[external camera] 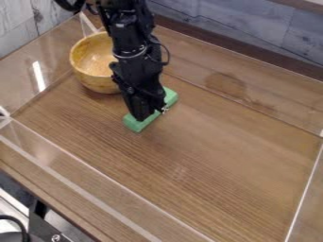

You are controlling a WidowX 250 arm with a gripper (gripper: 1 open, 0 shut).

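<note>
My black gripper (149,104) reaches down from the top centre over a flat green object (138,123) on the wooden table. Its tip is at the object's middle, and the green shows to the lower left and upper right of it. The fingertips are small and dark; whether they grip the green object is hard to tell.
A yellow-orange bowl (93,59) sits just left of the arm. The right and front of the wooden table (214,180) are clear. A brown wooden board edges the back, with a pale grey surface at the upper left.
</note>
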